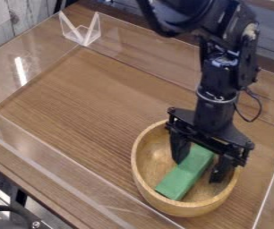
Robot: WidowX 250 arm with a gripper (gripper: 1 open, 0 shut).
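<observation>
A tan round bowl [149,168] stands at the lower right of the camera view, with a flat green object [180,182] lying in it. My black gripper [201,152] reaches down into the bowl, its fingers spread open over the green object, one on each side of its upper end. The upper end of the green object is partly hidden under the gripper.
A clear V-shaped plastic stand [82,29] is at the top left of the wooden table [73,107]. The middle of the table is clear. A dark edge with cables is at the lower left.
</observation>
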